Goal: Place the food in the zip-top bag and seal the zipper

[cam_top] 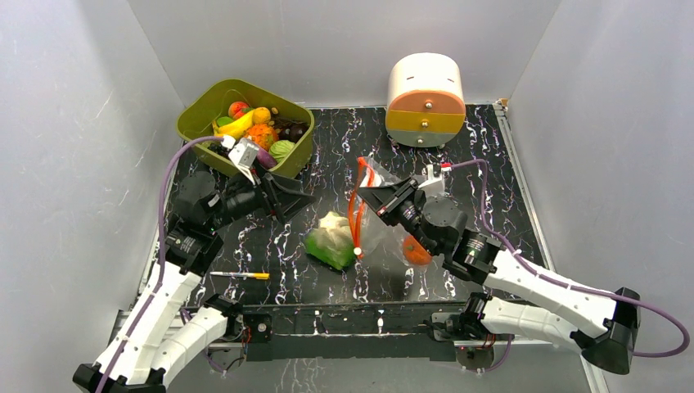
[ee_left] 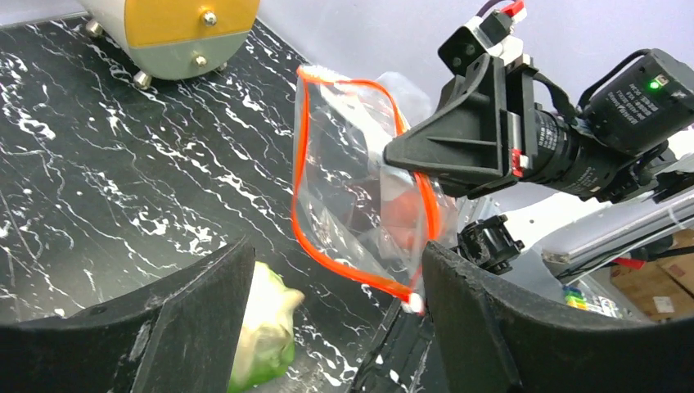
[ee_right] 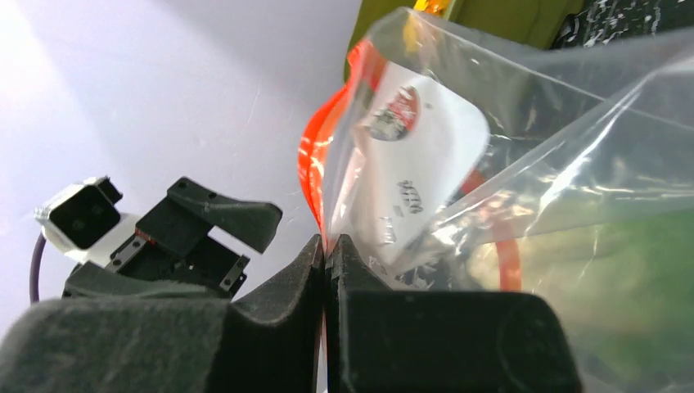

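My right gripper is shut on the edge of the clear zip top bag, by its orange zipper. The bag hangs with its mouth spread wide in the left wrist view. An orange tomato-like food shows at the bag's lower end. Outside the bag, a leafy green-and-white lettuce is falling to the dark table, just left of the orange strip in the top view. Up and left of the lettuce, my left gripper is open, nothing between its fingers. The white zipper slider sits at the strip's lower end.
A green bin of fruit and vegetables stands at the back left, close to the left arm. At the back right is a small drawer cabinet. A yellow-ended marker lies front left. Bare table shows between bin and cabinet.
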